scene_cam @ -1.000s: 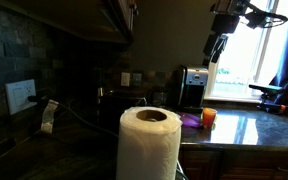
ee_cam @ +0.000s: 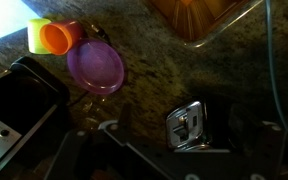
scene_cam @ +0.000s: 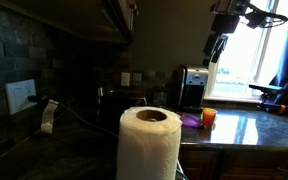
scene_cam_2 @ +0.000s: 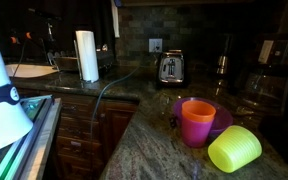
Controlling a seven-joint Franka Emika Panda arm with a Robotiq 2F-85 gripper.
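My gripper [scene_cam: 215, 48] hangs high above the counter, near the window in exterior view 1. In the wrist view its dark fingers [ee_cam: 122, 118] stand wide apart, so it is open, with nothing held between them. Far below, a silver toaster [ee_cam: 187, 127] shows in the gap. A purple plate [ee_cam: 96, 66] lies on the counter, with an orange cup [ee_cam: 72, 31] and a yellow-green cup [ee_cam: 57, 40] beside it. From exterior view 2, the orange-pink cup [scene_cam_2: 196, 126] stands upright by the plate, and the yellow-green cup [scene_cam_2: 234, 149] is tipped over.
A white paper towel roll [scene_cam: 148, 145] stands close to the camera in exterior view 1. The coffee maker [scene_cam_2: 264, 75] is at the right in exterior view 2. A cable [scene_cam_2: 105, 92] crosses the counter. Bare counter [scene_cam_2: 149, 140] lies left of the cups.
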